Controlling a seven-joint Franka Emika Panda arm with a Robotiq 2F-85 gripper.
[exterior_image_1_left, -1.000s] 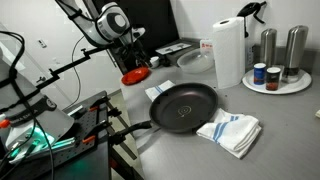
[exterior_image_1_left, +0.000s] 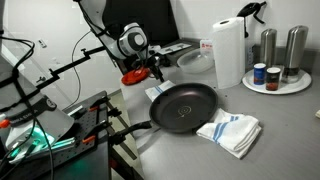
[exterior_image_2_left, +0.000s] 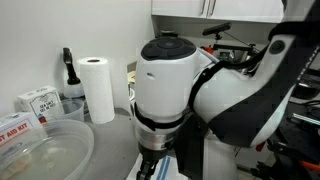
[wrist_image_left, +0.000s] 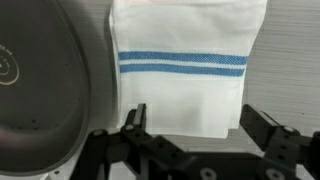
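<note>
My gripper stands open, its two fingers spread with nothing between them. Ahead of it in the wrist view lies a white towel (wrist_image_left: 185, 98) with blue stripes, flat on the grey counter. In exterior view 1 this towel (exterior_image_1_left: 157, 90) shows at the far side of the dark frying pan (exterior_image_1_left: 184, 107), and the gripper (exterior_image_1_left: 155, 71) hangs above and beyond it. The pan (wrist_image_left: 35, 85) fills the left of the wrist view. Exterior view 2 has the arm covering most of the towel (exterior_image_2_left: 158, 168). A second folded striped towel (exterior_image_1_left: 230, 132) rests near the pan.
A clear bowl (exterior_image_1_left: 196, 62) and a paper towel roll (exterior_image_1_left: 230, 54) stand behind the pan. Farther right, a white plate (exterior_image_1_left: 277, 83) carries jars and two grinders. A red dish (exterior_image_1_left: 135, 75) sits beyond the arm. The front right counter is bare.
Over the last second the arm has moved rightward and lower in exterior view 1, closer to the towel beyond the pan. The pan and both towels have stayed put.
</note>
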